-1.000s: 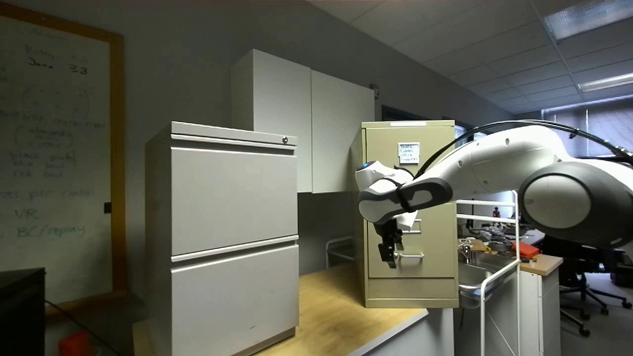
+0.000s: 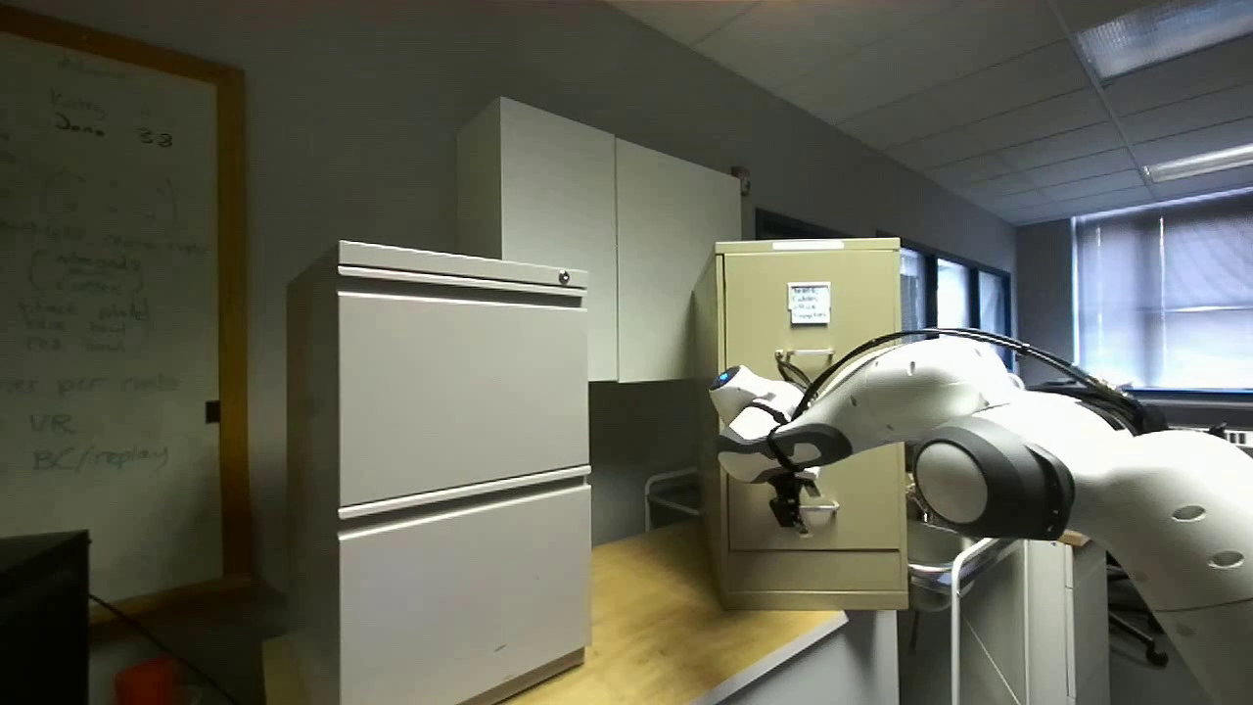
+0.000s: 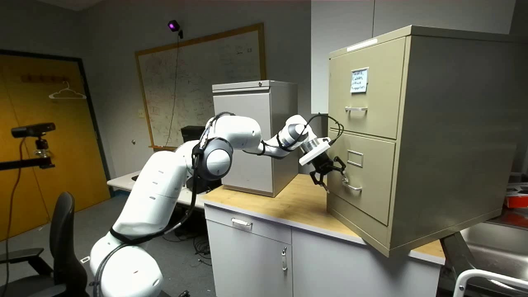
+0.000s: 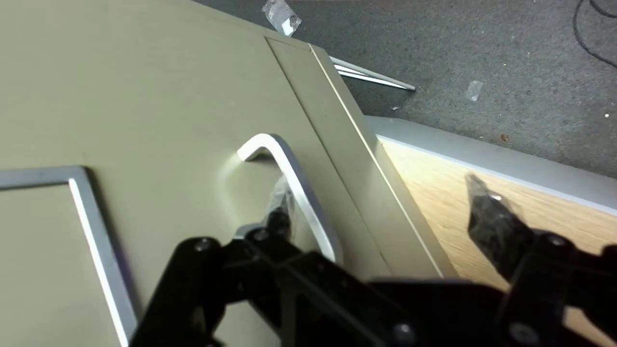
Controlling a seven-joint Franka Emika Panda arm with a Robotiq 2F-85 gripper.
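A beige filing cabinet (image 2: 811, 405) stands on the wooden counter, both of its drawers shut. On the lower drawer is a silver bar handle (image 4: 303, 193), also visible as the lower handle (image 3: 352, 185) in exterior view 2. My gripper is open at this handle, its fingers spread wide. One finger (image 4: 278, 217) reaches in on the drawer side of the bar; the other finger (image 4: 497, 231) stays outside, over the counter. Whether the inner finger touches the bar or drawer face, I cannot tell. Nothing is gripped between them.
Higher up the cabinet is the top drawer's handle (image 3: 356, 109). A grey two-drawer cabinet (image 2: 464, 399) stands on the same counter (image 2: 658, 587), with bare wood between the two. A sink (image 3: 495, 247) lies beyond the beige cabinet.
The arm's elbow and upper links have shifted and lowered, opening a different pose. My gripper has moved slightly right, over the lower handle, and its tilt has changed. The drawers look unchanged.
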